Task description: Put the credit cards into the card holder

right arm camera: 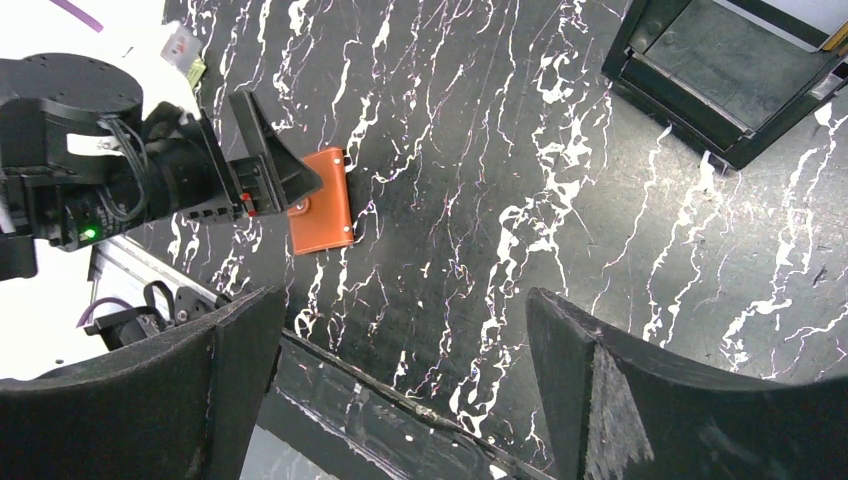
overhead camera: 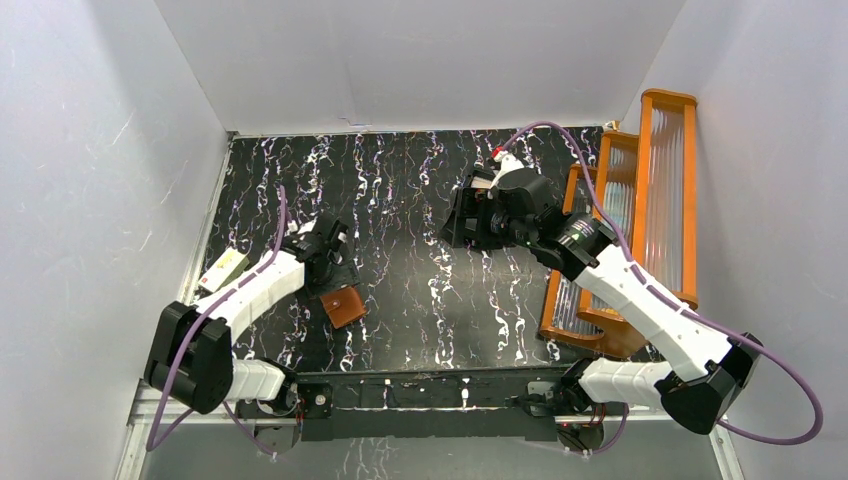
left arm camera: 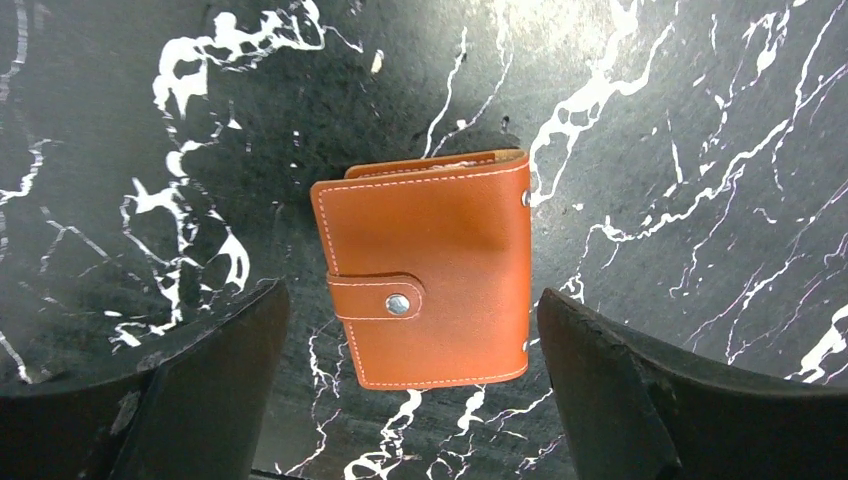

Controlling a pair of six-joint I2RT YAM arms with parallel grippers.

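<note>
A brown leather card holder (overhead camera: 343,307) lies closed on the dark marbled table, its strap snapped by a metal button, as the left wrist view of the holder (left arm camera: 430,280) shows. Over it hovers my left gripper, open, with the holder framed below its fingers and nothing held. The right wrist view also shows the holder (right arm camera: 325,205), partly behind the left gripper. Off to the right and farther back, my right gripper (overhead camera: 462,222) is open above bare table, its fingers (right arm camera: 620,390) wide apart. I make out no credit cards for certain.
Wooden frames with ribbed glass (overhead camera: 665,190) stand along the right side. A black tray-like box (right arm camera: 720,75) sits near the right gripper. At the left edge lies a pale box (overhead camera: 224,270). The table's middle is clear.
</note>
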